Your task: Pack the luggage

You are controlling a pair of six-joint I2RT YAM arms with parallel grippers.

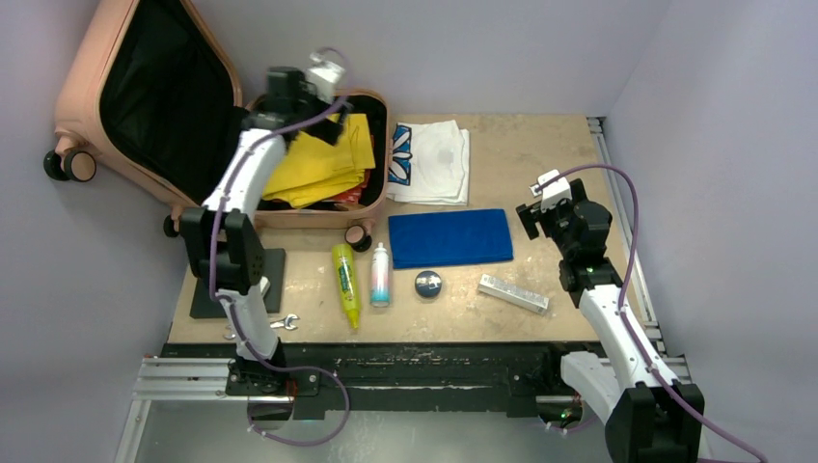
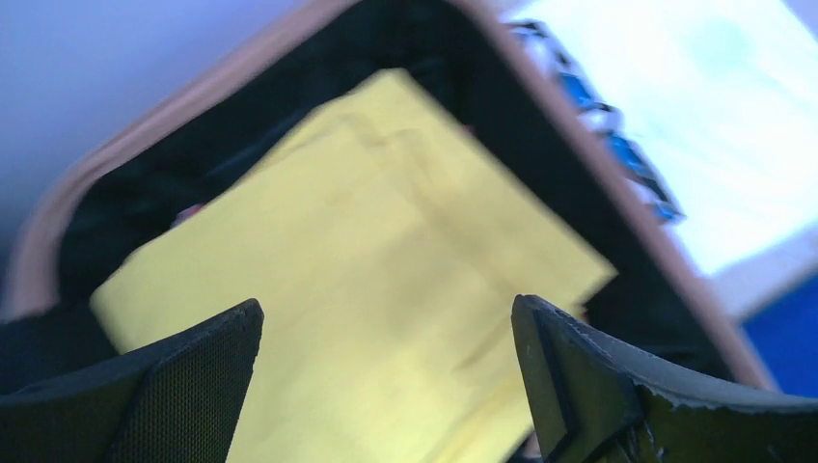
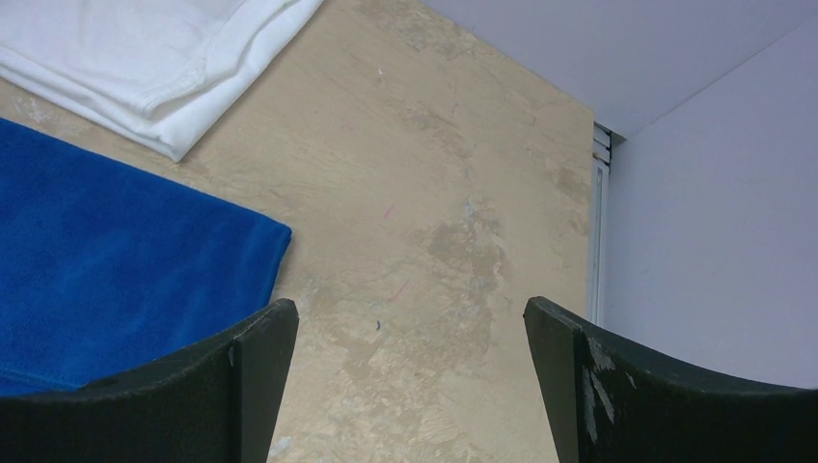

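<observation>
The pink suitcase [image 1: 101, 92] lies open at the back left, with folded yellow cloths [image 1: 304, 174] over some red items inside. My left gripper is open above these cloths, blurred in both the top and left wrist views. On the table lie a white towel [image 1: 444, 164], a blue cloth [image 1: 450, 237], a yellow bottle [image 1: 347, 285], a spray can [image 1: 380, 280], a round tin [image 1: 428, 284] and a silver box [image 1: 513, 294]. My right gripper stands open above bare table beside the blue cloth, holding nothing.
A dark flat pad [image 1: 207, 299] and a wrench [image 1: 287, 322] lie at the front left, partly under the left arm. The table's back right is clear, bordered by grey walls [image 1: 695, 193].
</observation>
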